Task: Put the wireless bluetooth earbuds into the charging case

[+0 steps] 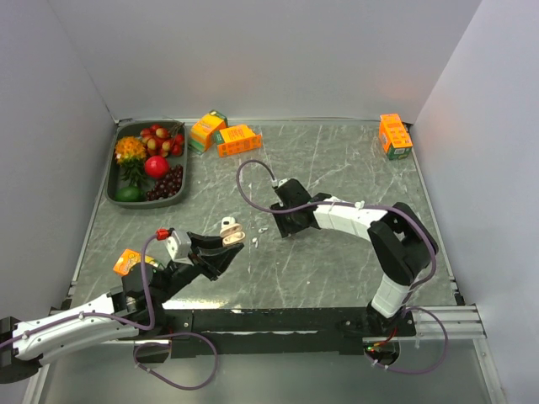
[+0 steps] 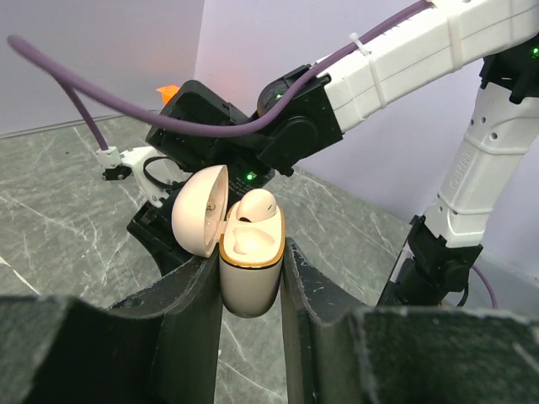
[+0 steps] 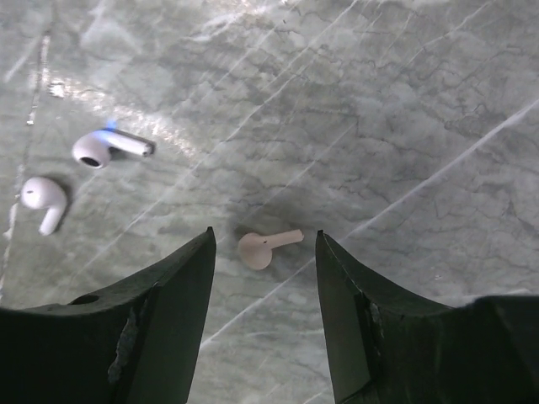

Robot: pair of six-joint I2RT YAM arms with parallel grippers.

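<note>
The open charging case, white with a pinkish lid, is held upright in my left gripper, which is shut on it; one rounded bud-like shape shows at its top right. My right gripper is open, low over the table. In the right wrist view an earbud lies between and beyond its fingertips, with a second earbud showing a blue glint and a third to the left.
A tray of fruit sits back left. Orange boxes stand along the back, another back right, one more at front left. The middle of the grey table is mostly clear.
</note>
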